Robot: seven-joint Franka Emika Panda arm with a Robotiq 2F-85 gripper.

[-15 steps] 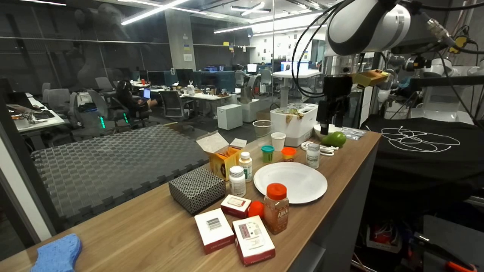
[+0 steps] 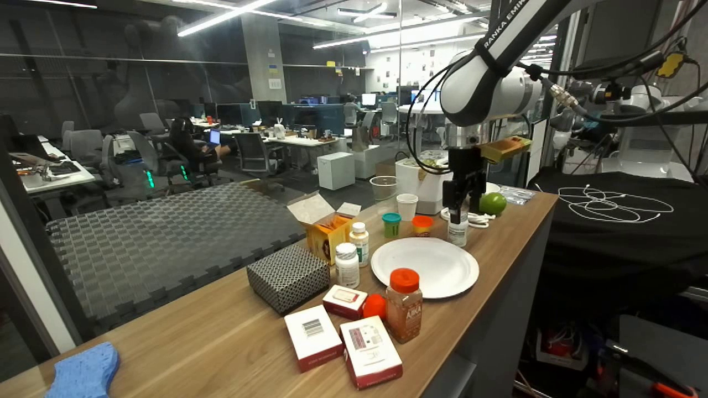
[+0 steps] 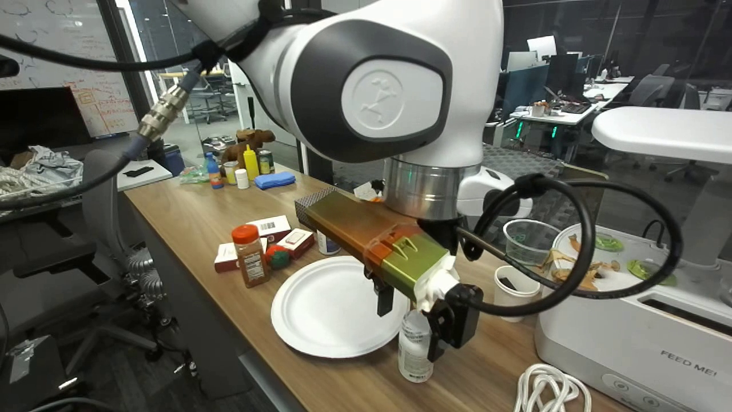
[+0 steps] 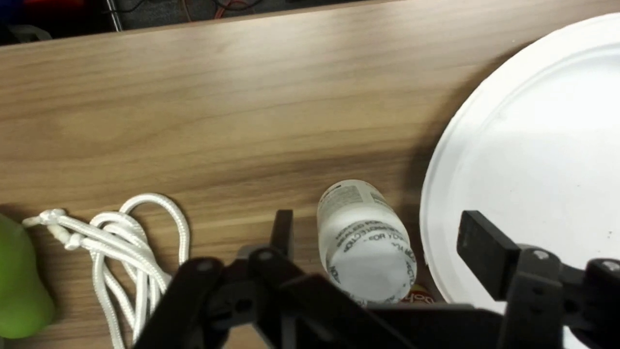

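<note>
A white-capped bottle [image 4: 363, 232] stands upright on the table by the edge of a white paper plate [image 3: 329, 309]. Over that bottle is my gripper, its fingers apart on either side of the cap in the wrist view. One black finger [image 4: 488, 250] reaches over the plate's rim and the other is on the side of the white cord. In exterior view 1 the fingers come down close to the top of the bottle [image 2: 458, 232]. No contact with the bottle shows.
A coiled white cord [image 4: 131, 250] and a green fruit [image 2: 492, 203] lie on one side. Beyond the bottle are an orange-lidded tub [image 2: 422, 225], a green tub [image 2: 391, 225] and a white cup [image 2: 406, 207]. A red-lidded spice jar [image 2: 404, 305] stands across the plate. Bare wood runs along the table's edge.
The arm has moved left in exterior view 1 and lower, from above the green fruit to over the white-capped bottle. The objects on the table look unmoved.
</note>
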